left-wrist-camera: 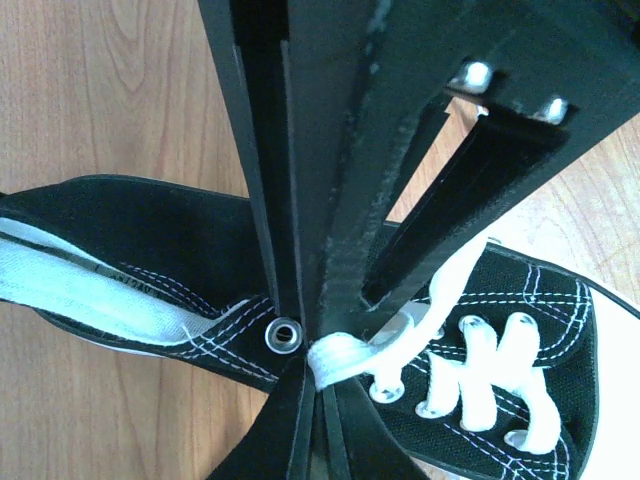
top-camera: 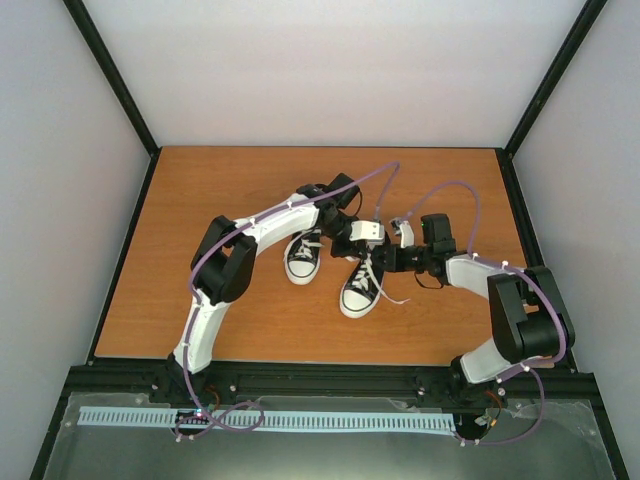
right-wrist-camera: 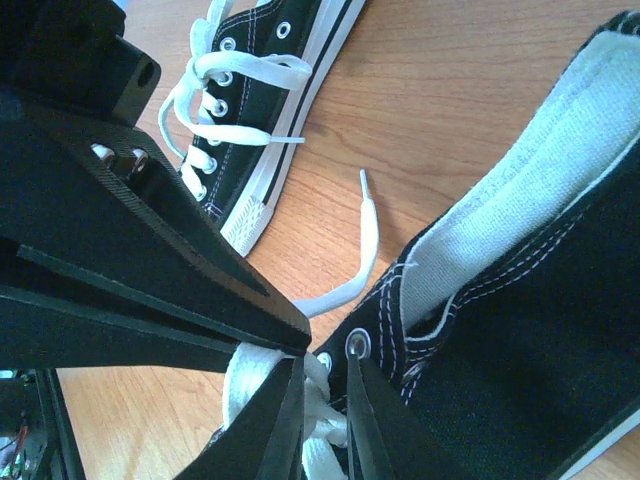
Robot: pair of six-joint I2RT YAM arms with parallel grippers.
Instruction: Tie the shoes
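The right-hand black shoe (top-camera: 355,299) with white laces lies under both grippers, its white toe facing me. In the left wrist view, my left gripper is shut on a white lace (left-wrist-camera: 340,358) just above the eyelets. From the right, my right gripper reaches close against it, its fingers apart, with the bunched lace (right-wrist-camera: 318,415) showing between them. The two grippers crowd together, hiding part of the lacing. A loose lace end (top-camera: 396,299) trails onto the table at the shoe's right side.
The other black shoe (top-camera: 302,262) lies to the left, partly under my left arm; its lace forms loops (right-wrist-camera: 240,80) with loose ends. Bare wooden table (top-camera: 220,320) lies free around both shoes.
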